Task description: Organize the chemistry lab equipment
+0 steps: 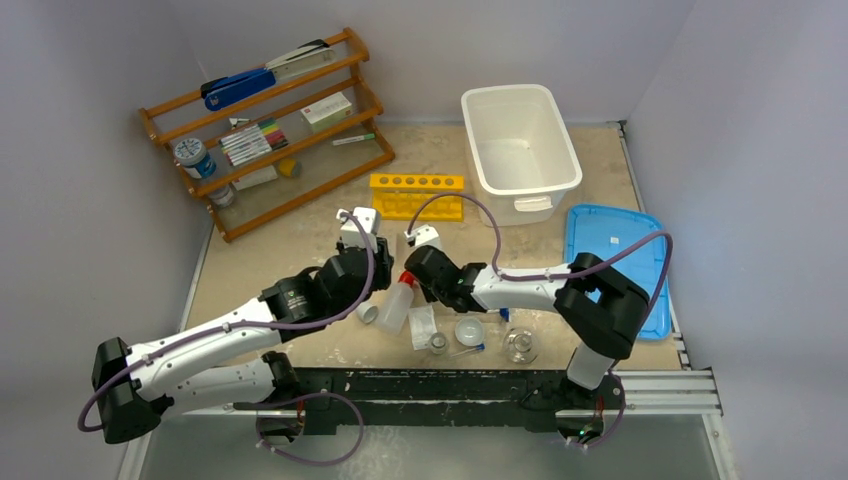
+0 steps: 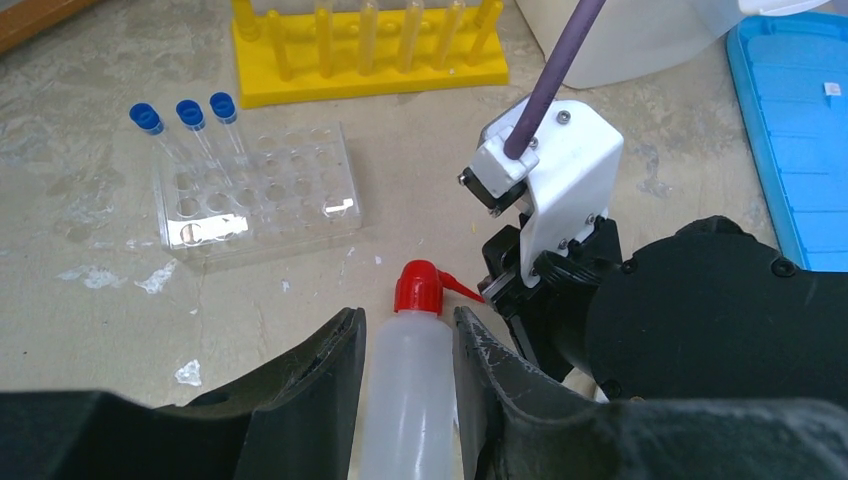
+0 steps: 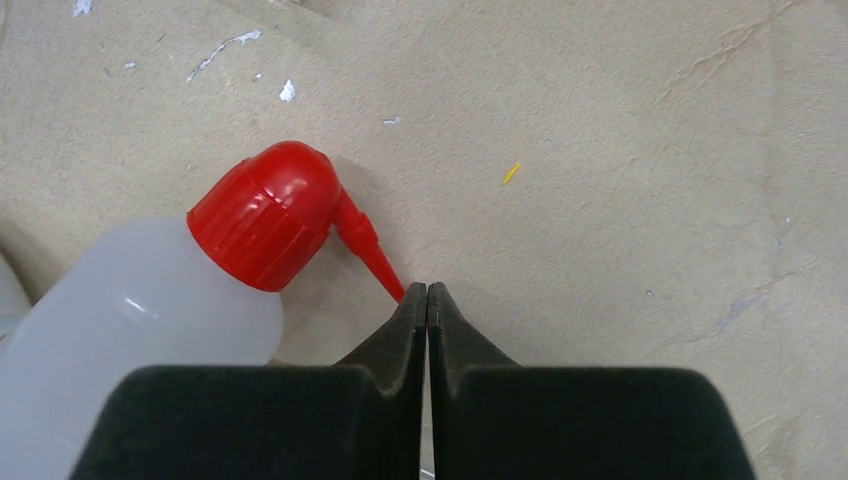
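A translucent wash bottle with a red cap lies on the table. My left gripper is open above it, its fingers appearing on either side of the bottle body, apart from it as far as shows. In the right wrist view, my right gripper is shut at the end of the red nozzle. A thin red strip shows in the slit between its fingers; whether the nozzle tip is pinched or only behind them, I cannot tell. A clear tube rack holds several blue-capped tubes. The yellow rack stands behind.
Glass pieces, including a flask and a dish, lie near the front edge. A white bin and a blue tray occupy the right. Wooden shelves stand back left. Both grippers are close together.
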